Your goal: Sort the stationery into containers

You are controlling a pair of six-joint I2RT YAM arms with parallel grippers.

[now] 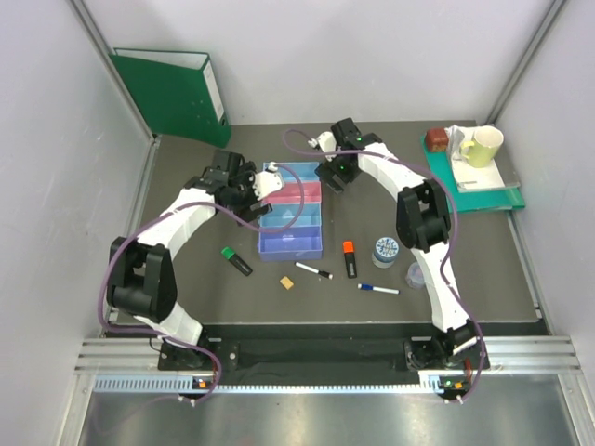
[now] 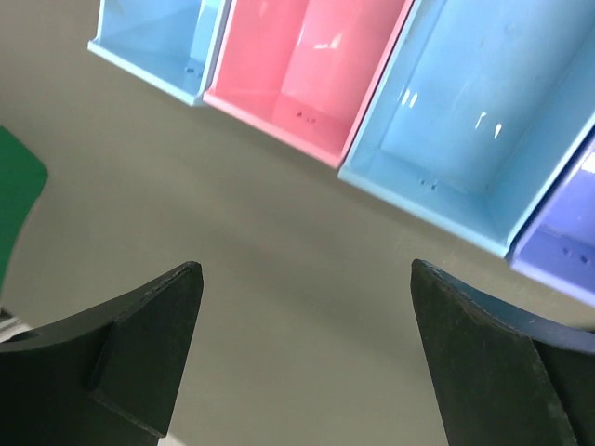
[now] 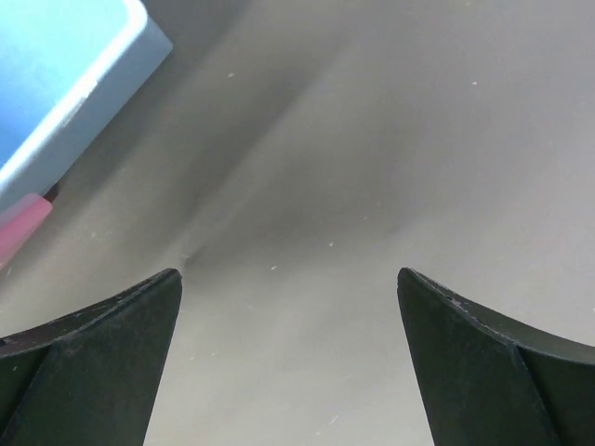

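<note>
Upright in line on the table stands a row of joined containers: light blue at the far end, then a pink bin [image 2: 316,56], a blue bin [image 2: 474,111] and a purple-blue bin [image 1: 290,243] nearest the front. All visible compartments look empty. To the row's left my left gripper [image 1: 263,206] is open, with bare table between its fingers. My right gripper [image 1: 333,177], also open and empty, is at the far right corner. Loose in front lie a green-capped highlighter [image 1: 237,261], an orange-capped highlighter [image 1: 350,259], a black marker [image 1: 313,270], a blue marker [image 1: 378,289] and a small tan block [image 1: 287,282].
A white-lidded jar [image 1: 385,251] and a clear jar [image 1: 416,275] stand near the right arm. At the back right, a green folder [image 1: 502,199] carries a yellow mug [image 1: 482,147] and a brown block [image 1: 436,139]. A green binder [image 1: 172,93] stands back left.
</note>
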